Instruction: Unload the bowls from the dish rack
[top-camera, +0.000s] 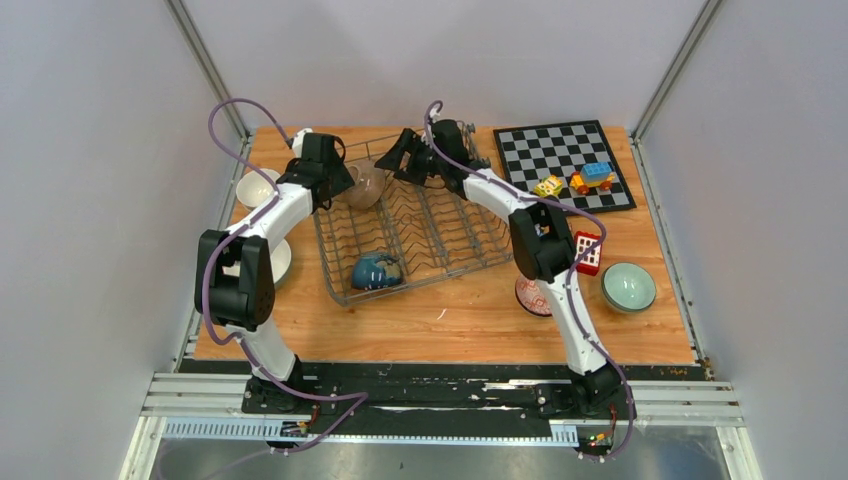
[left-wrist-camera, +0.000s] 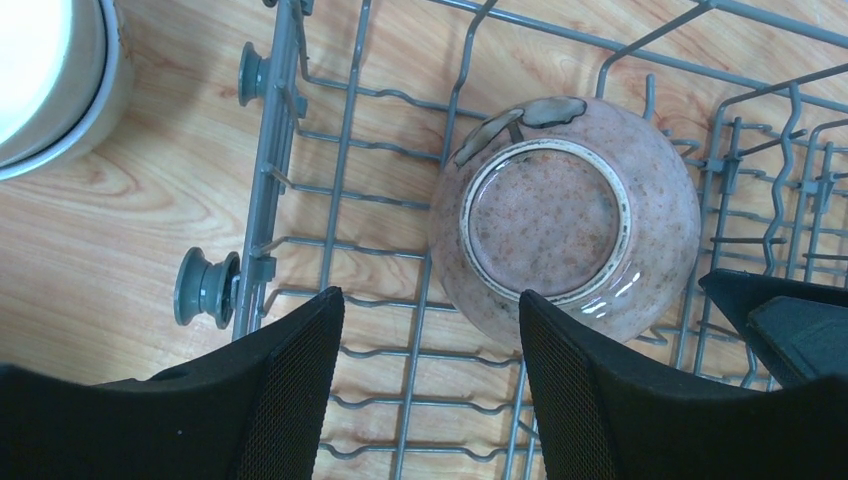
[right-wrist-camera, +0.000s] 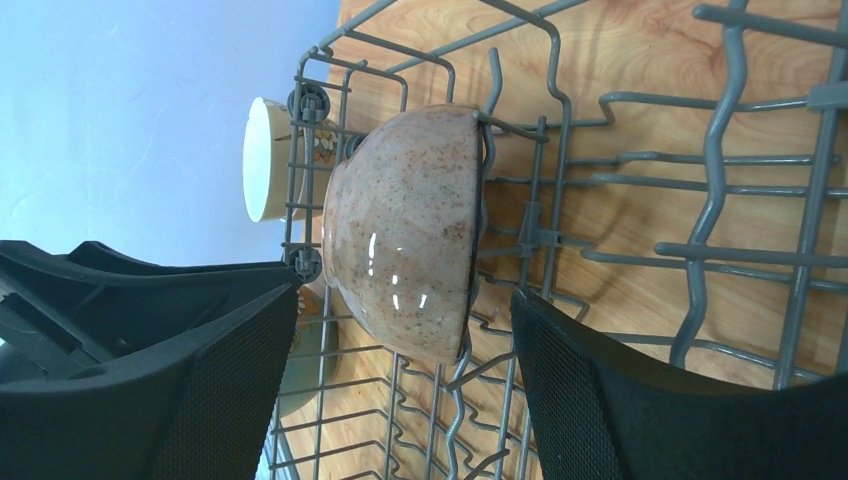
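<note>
A speckled pinkish-brown bowl (top-camera: 367, 186) stands on its side at the back left of the wire dish rack (top-camera: 440, 272). In the left wrist view its foot ring and base (left-wrist-camera: 545, 220) face my left gripper, whose fingers are parted with nothing between them. The right wrist view shows the same bowl (right-wrist-camera: 410, 215) from the side, its rim against the wires. My right gripper is open on the bowl's right side, apart from it. A blue bowl (top-camera: 376, 270) leans in the rack's front left part.
White bowls (top-camera: 257, 189) stand left of the rack. A green bowl (top-camera: 629, 287) and a red-patterned bowl (top-camera: 534, 296) are to the right. A chessboard (top-camera: 540, 140) with toy blocks (top-camera: 594, 176) lies at the back right. The table's front middle is clear.
</note>
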